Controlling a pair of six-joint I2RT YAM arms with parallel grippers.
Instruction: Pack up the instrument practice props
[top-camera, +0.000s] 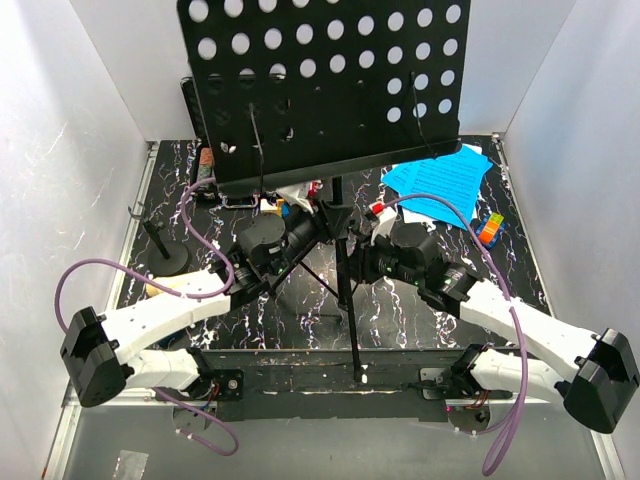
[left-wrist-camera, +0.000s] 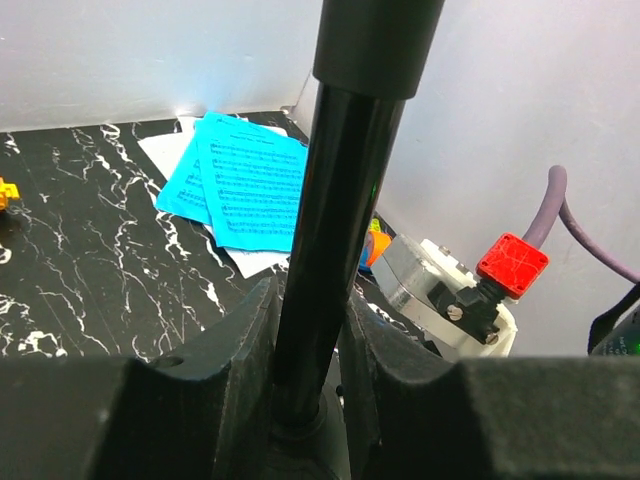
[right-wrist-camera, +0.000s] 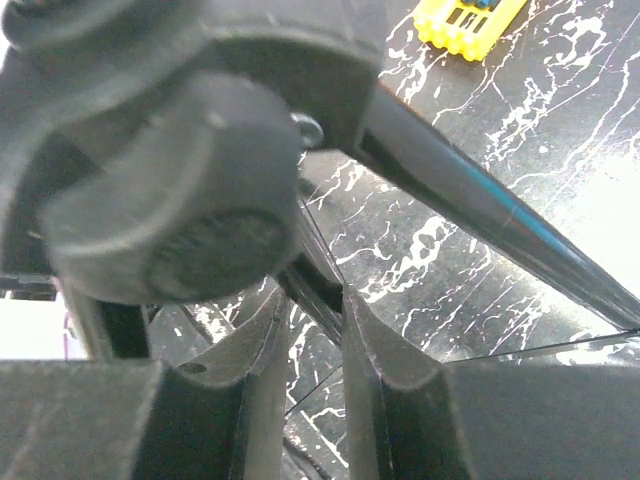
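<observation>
A black music stand with a perforated desk (top-camera: 320, 125) fills the top of the top view, its pole (left-wrist-camera: 335, 190) running down into a tripod. My left gripper has its fingers around the upper pole, with the pole between them. Lower on the stand, my right gripper has its fingers at a black tube under the tripod hub (right-wrist-camera: 170, 200); whether they grip it is unclear. A leg (right-wrist-camera: 500, 215) slants past it.
Blue sheets (top-camera: 450, 190) lie at the back right beside an orange-and-blue toy (top-camera: 490, 229). A small black stand (top-camera: 168, 255) stands at the left. White walls border the table.
</observation>
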